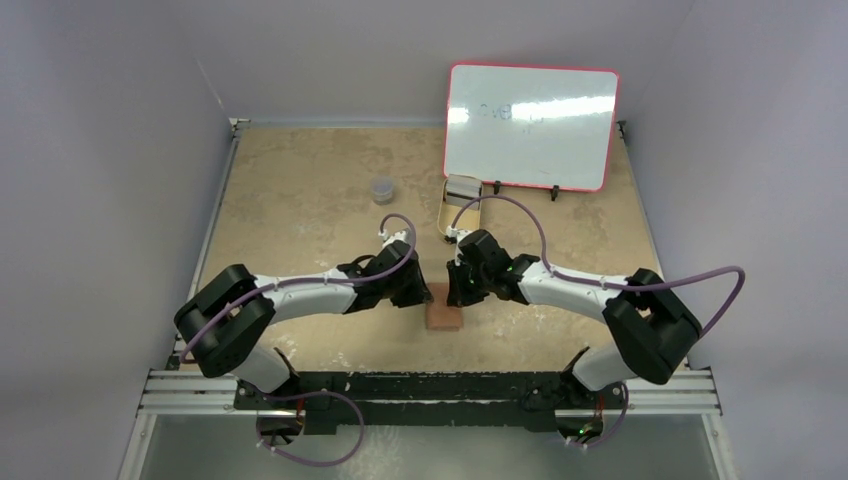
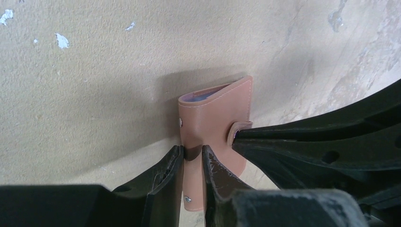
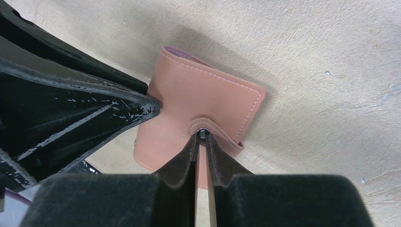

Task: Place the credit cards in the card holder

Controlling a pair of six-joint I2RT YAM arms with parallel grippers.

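A pinkish-brown leather card holder lies folded on the table between my grippers, with a snap strap on its face. In the left wrist view my left gripper is shut on the holder's near side edge. My right gripper is shut, its tips at the metal snap on the strap, with nothing else visible between them.
A tan tray with grey items stands behind the grippers, in front of a whiteboard. A small clear cup sits to its left. The table's sides are clear.
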